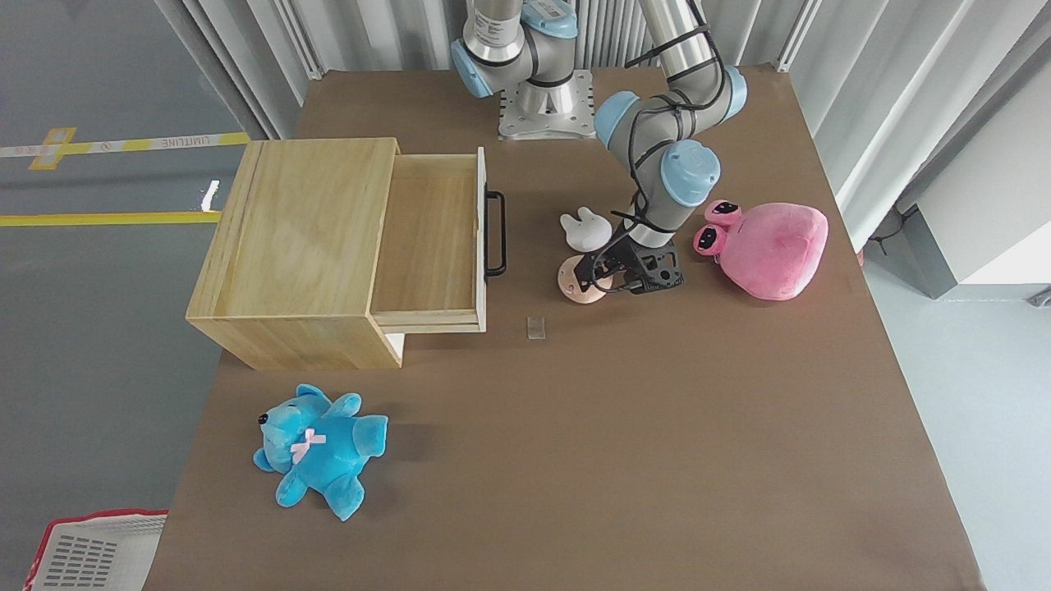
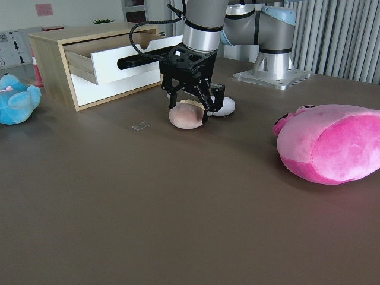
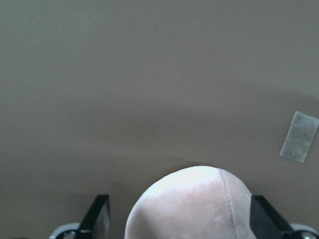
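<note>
My black gripper point(image 2: 187, 107) hangs low over a pale pink plush point(image 2: 185, 119), which shows under it as a round shape point(image 1: 569, 281). In the wrist view the plush point(image 3: 189, 209) sits between the two fingertips, which are apart; the gap is open, the right fingertip touching or overlapping the plush. A white rabbit-eared plush point(image 1: 587, 231) lies just behind it.
A wooden cabinet point(image 1: 286, 226) with its drawer point(image 1: 425, 236) pulled out stands to the left. A blue bear point(image 1: 330, 453) lies front left, a big pink plush point(image 1: 773, 251) at the right. The front table area point(image 1: 640, 453) is otherwise clear.
</note>
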